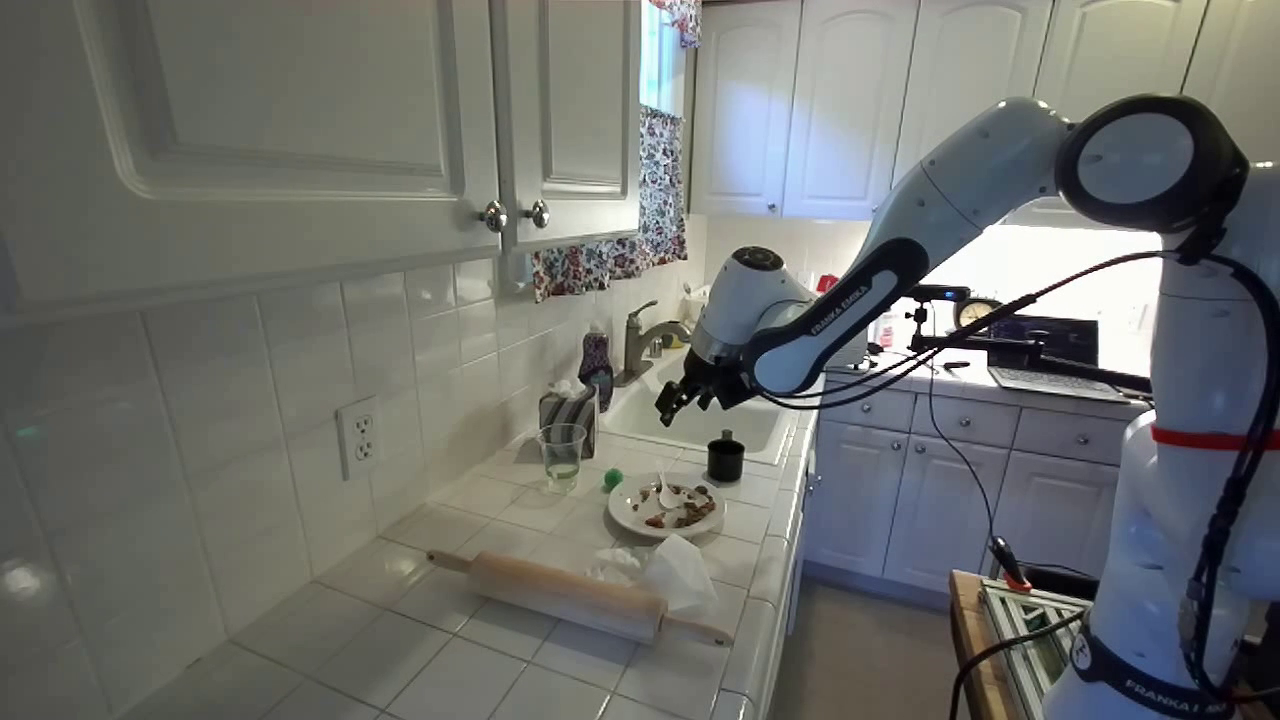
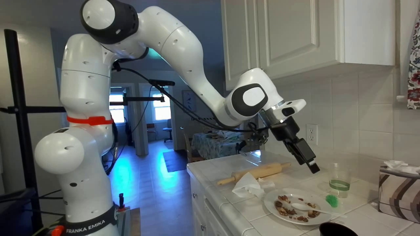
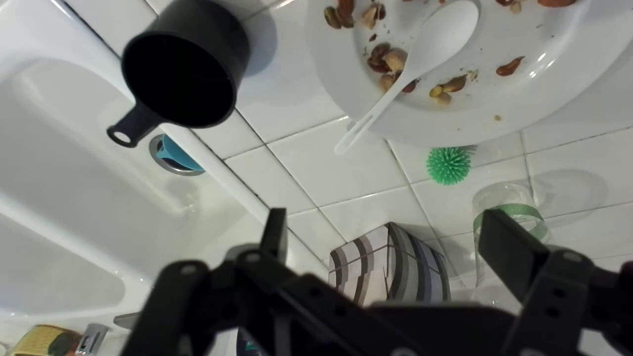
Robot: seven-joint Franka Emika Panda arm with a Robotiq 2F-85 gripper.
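My gripper is open above the counter, its fingers wide apart with nothing held between them. Below it in the wrist view are a striped tissue box (image 3: 388, 264) and a clear cup (image 3: 504, 201) with a green band. A spiky green ball (image 3: 449, 165) lies between that cup and a white plate (image 3: 332, 77). Nuts are scattered on the plate, and a white spoon (image 3: 442, 35) rests across its rim. Beside the sink stands a black cup (image 3: 231, 41) with a handle. In exterior view 1 the gripper (image 1: 673, 402) hangs high, clear of all of these.
A rolling pin (image 1: 564, 594) and crumpled white paper (image 1: 678, 574) lie on the near counter. The white sink (image 1: 756, 420) with its faucet (image 1: 638, 336) is behind, and a purple bottle (image 1: 596, 360) stands by the tissue box. Bare tiles lie left of the rolling pin.
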